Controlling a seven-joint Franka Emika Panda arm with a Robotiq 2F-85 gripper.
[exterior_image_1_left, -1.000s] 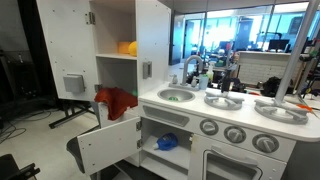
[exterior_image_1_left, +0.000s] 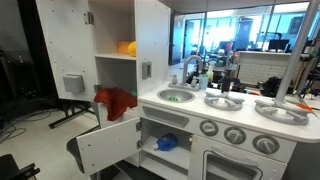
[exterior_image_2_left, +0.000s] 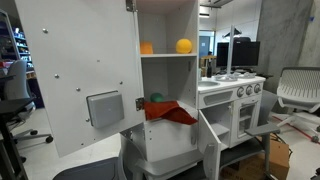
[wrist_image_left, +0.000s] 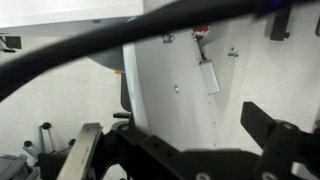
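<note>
In the wrist view my gripper stands open, with dark fingers at the lower left and right. A white panel (wrist_image_left: 172, 95) runs down between them; whether they touch it I cannot tell. The toy kitchen's lower door (exterior_image_1_left: 110, 146) hangs open in exterior view 1. A dark grey chair shows by its left edge. A red cloth (exterior_image_1_left: 117, 102) drapes over the cabinet's lower shelf edge. Inside the lower cupboard lies a blue object (exterior_image_1_left: 167, 142).
The tall upper door (exterior_image_2_left: 88, 75) also stands open. An orange item (exterior_image_2_left: 147, 48) and a yellow ball (exterior_image_2_left: 184, 46) rest on the upper shelf, with a green item (exterior_image_2_left: 156, 97) below. The sink (exterior_image_1_left: 176, 95) and burners (exterior_image_1_left: 223, 102) top the counter. A cardboard box (exterior_image_2_left: 279, 158) sits at right.
</note>
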